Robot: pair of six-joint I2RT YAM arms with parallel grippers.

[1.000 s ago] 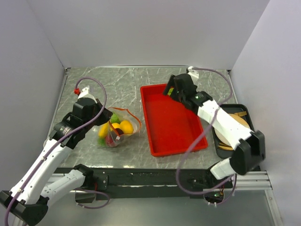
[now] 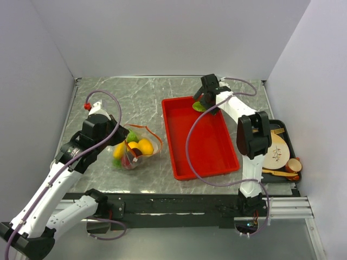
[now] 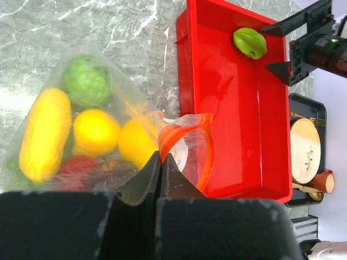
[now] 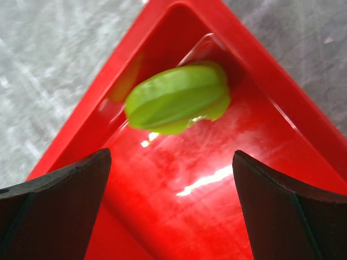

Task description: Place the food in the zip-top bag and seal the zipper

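Observation:
A clear zip top bag [image 3: 122, 105] with an orange-edged mouth lies left of the red tray, holding several foods, among them a long yellow piece [image 3: 45, 135], a green ball [image 3: 87, 81] and yellow fruit [image 3: 96, 132]. My left gripper is shut on the bag's orange rim [image 3: 187, 127], whose mouth gapes toward the tray. One green ribbed food piece [image 4: 179, 97] lies in a far corner of the red tray [image 2: 198, 146]. Over that corner my right gripper is open, its fingers [image 4: 81, 189] apart and the green piece ahead of them, untouched.
A black tray [image 2: 294, 157] with a pale plate [image 2: 276, 151], an orange-brown cup [image 2: 293, 165] and wooden cutlery stands at the right. Apart from the green piece, the red tray is empty. Grey counter lies bare behind the bag.
My right arm has swung and folded inward, its gripper now over the green piece at the tray's far corner. The left arm and the bag have stayed put.

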